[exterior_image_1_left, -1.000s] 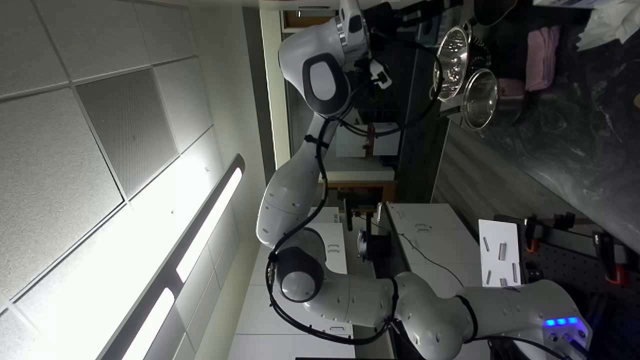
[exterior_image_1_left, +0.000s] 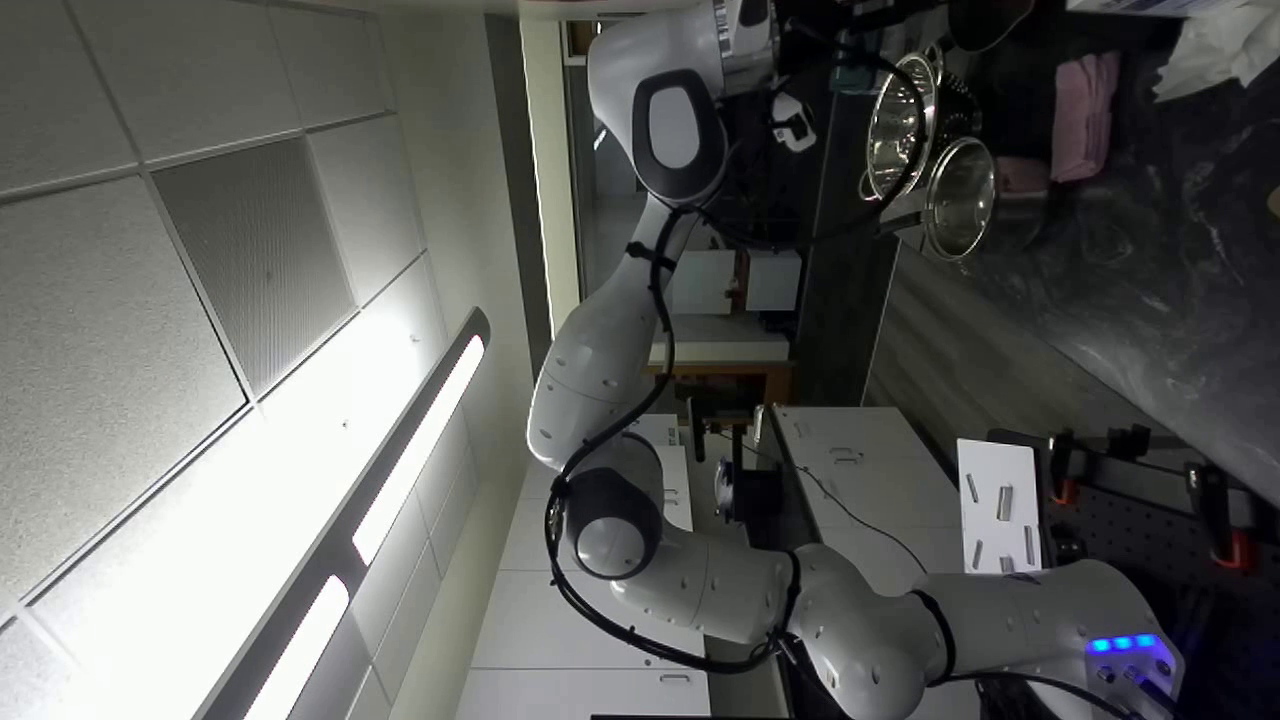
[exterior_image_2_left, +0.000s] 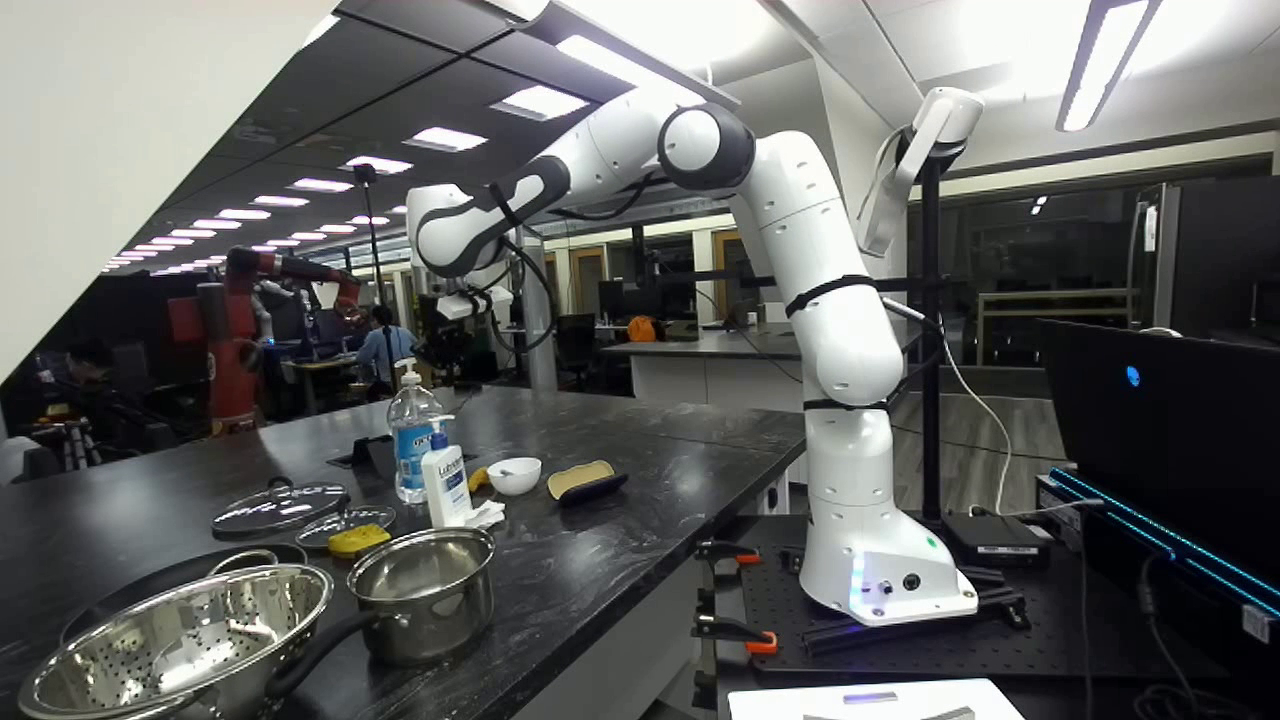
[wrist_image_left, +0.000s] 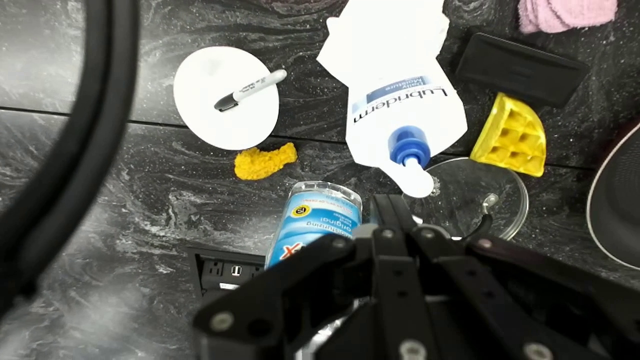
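In the wrist view my gripper is shut, its two black fingers pressed side by side with nothing showing between them. It hangs above the dark table. Under and just past the fingertips, a white Lubriderm pump bottle (wrist_image_left: 396, 102) appears with its blue collar toward me. A clear bottle with a blue label (wrist_image_left: 318, 213) stands just left of the fingers, partly hidden by the gripper. Further left, a black-and-white marker (wrist_image_left: 252, 90) rests across a white bowl (wrist_image_left: 225, 129), and a yellow lump (wrist_image_left: 264, 162) lies below that.
A yellow toy waffle piece (wrist_image_left: 513, 138) lies beside a glass lid (wrist_image_left: 462, 198). A black tray (wrist_image_left: 522, 69), pink cloth (wrist_image_left: 567, 13) and dark pan (wrist_image_left: 624, 198) fill the right side. A steel colander (exterior_image_2_left: 180, 636) and pot (exterior_image_2_left: 426, 588) stand near the table's front. Bare table shows at lower left.
In exterior view 1 the upper arm and hand have shifted right and slightly up in the picture, toward the table side. The pots and cloth stay put.
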